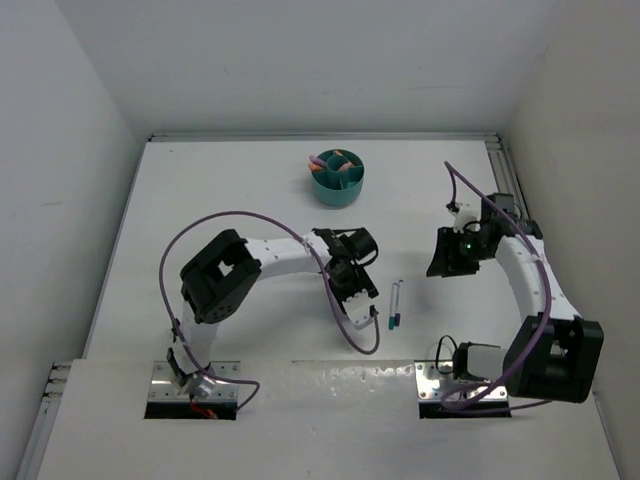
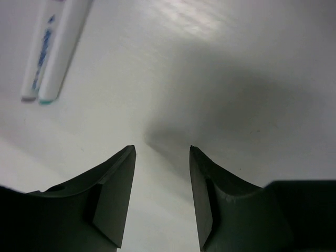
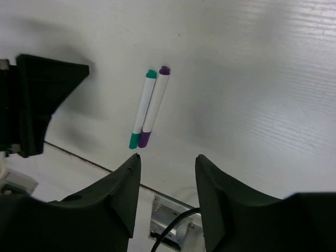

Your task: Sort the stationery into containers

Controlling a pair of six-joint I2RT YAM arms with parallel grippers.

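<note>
Two white markers lie side by side on the white table: a teal-capped marker and a purple-capped marker. Just left of them in the top view is my left gripper, low over bare table with its fingers apart and nothing between them. My right gripper hangs to the right of the markers, also open and empty. At the back middle stands a round teal container with compartments, holding some stationery whose kinds are too small to tell.
The back and left of the table are clear around the container. The table's front edge and metal mounts lie just beyond the markers' near ends.
</note>
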